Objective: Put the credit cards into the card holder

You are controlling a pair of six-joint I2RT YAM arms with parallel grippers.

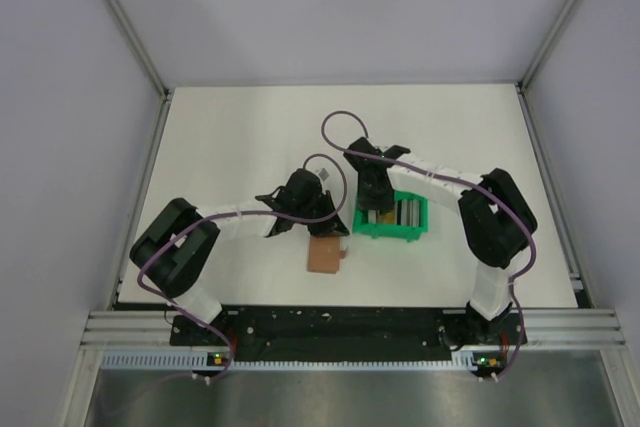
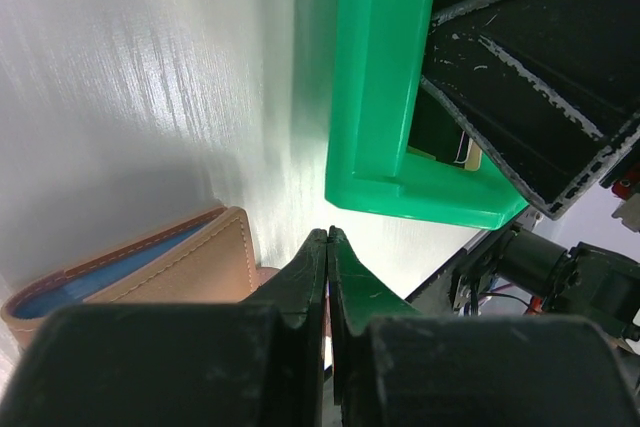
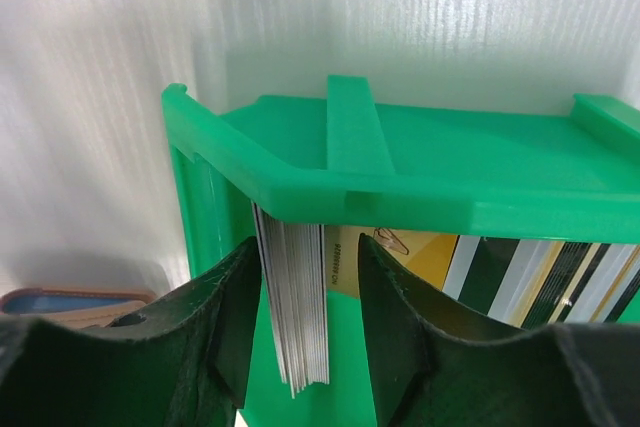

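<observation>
A green box (image 1: 400,231) with upright cards sits right of centre. My right gripper is down in it, part open, fingertips either side of a stack of silver-edged cards (image 3: 300,337) at the box's left end; contact is unclear. A tan card (image 3: 400,257) and more striped cards lie right of it. The brown leather card holder (image 2: 200,267) lies on the table left of the box, below my left gripper, which is shut with nothing visible between its fingers.
The white table (image 1: 220,127) is clear at the back and sides. The two arms stand close together over the middle.
</observation>
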